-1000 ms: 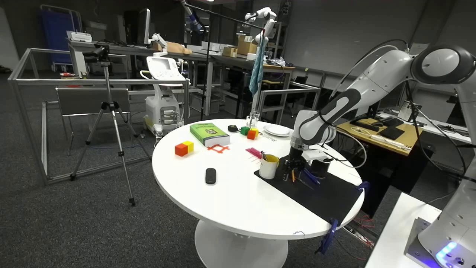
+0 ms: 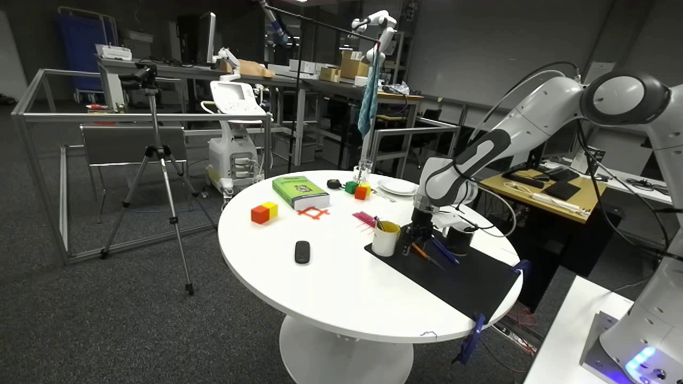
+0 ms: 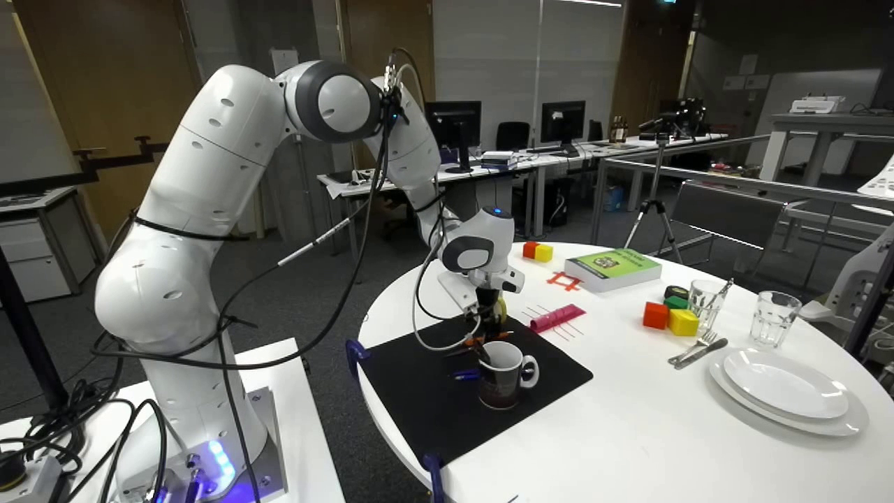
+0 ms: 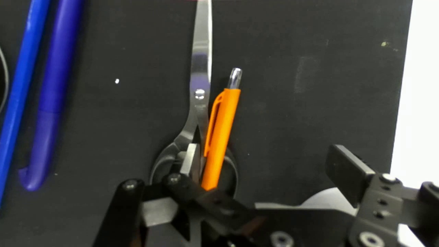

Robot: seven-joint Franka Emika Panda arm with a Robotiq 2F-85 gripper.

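Note:
My gripper is open just above the black mat (image 2: 461, 281), with its fingers wide apart. An orange pen (image 4: 222, 131) rests along the scissors (image 4: 200, 61), partly across their black handles. The left finger (image 4: 191, 160) overlaps the handles in the wrist view, right beside the pen; whether it touches is unclear. Bare mat shows between the pen and the right finger. To the left lie two blue pens, one lighter (image 4: 20, 90) and one darker (image 4: 55, 90). A white mug with a yellow inside (image 2: 385, 240) holds a pen and stands close to the gripper.
A dark-and-white mug (image 3: 501, 381) stands on the mat on the gripper's other side. Pink piece (image 3: 557, 318), green book (image 2: 301, 192), toy blocks (image 2: 260, 214), black mouse (image 2: 302, 252) and plates (image 3: 785, 384) are spread over the white table. The table's front is mostly clear.
My gripper has shifted slightly left, toward the yellow-inside mug. The orange pen, which looked steeper below the fingers, now slants along the scissors.

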